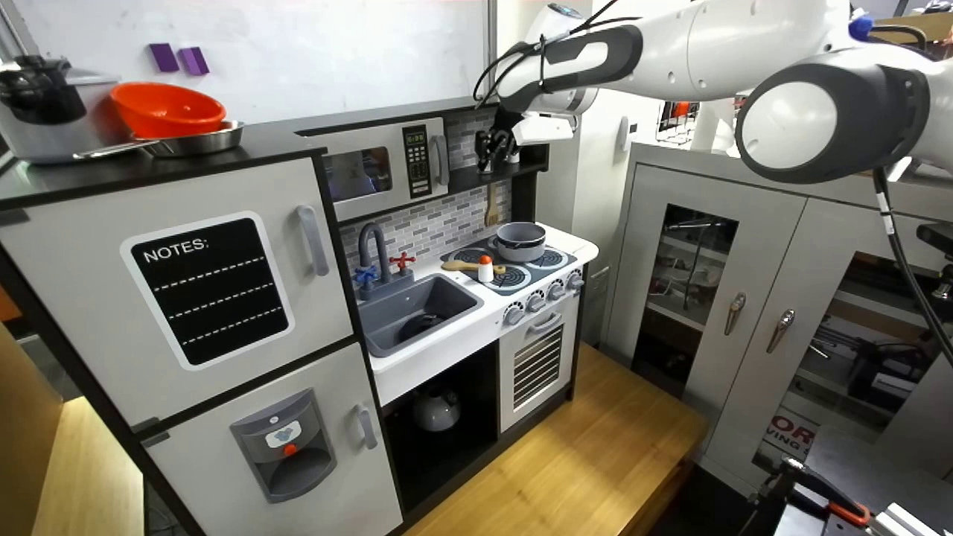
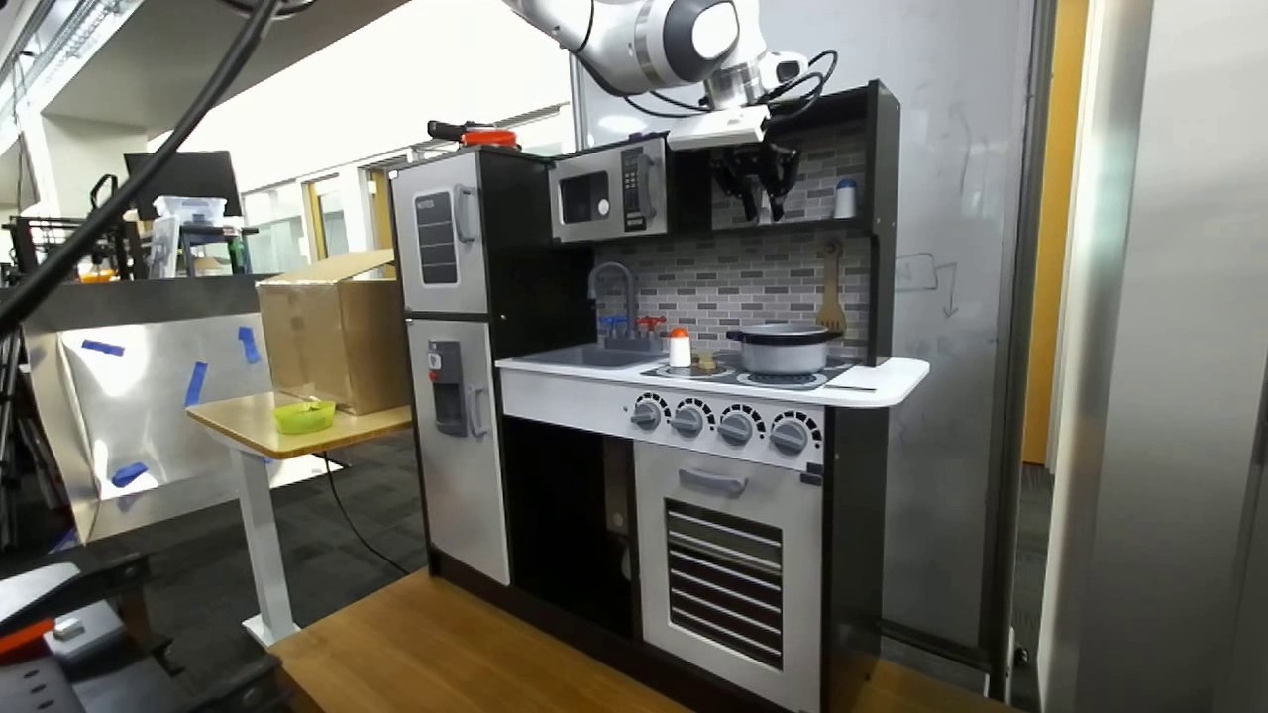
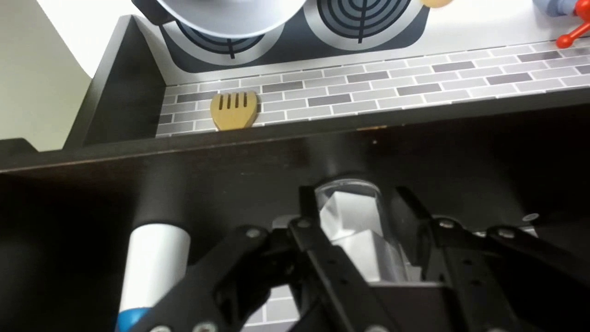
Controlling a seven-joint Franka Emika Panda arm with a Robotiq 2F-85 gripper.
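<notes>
In the wrist view, a clear container point(image 3: 395, 260) with white blocks inside stands between the fingers of my gripper, which is shut on it. Its base is close to the dark upper shelf point(image 3: 249, 166); whether it touches is hard to tell. Exterior view 2 has the gripper point(image 2: 764, 212) inside the shelf opening, right of the microwave point(image 2: 609, 190). From exterior view 1, the gripper point(image 1: 489, 156) is seen at the same shelf, and the container is hard to make out there.
A white shaker with a blue top point(image 3: 157, 260) stands on the shelf beside the gripper. Below are a grey pot point(image 2: 785, 349), a red-topped shaker point(image 2: 679, 349) and a hanging wooden spatula point(image 2: 831, 291). The shelf's side wall point(image 2: 882, 214) bounds the right.
</notes>
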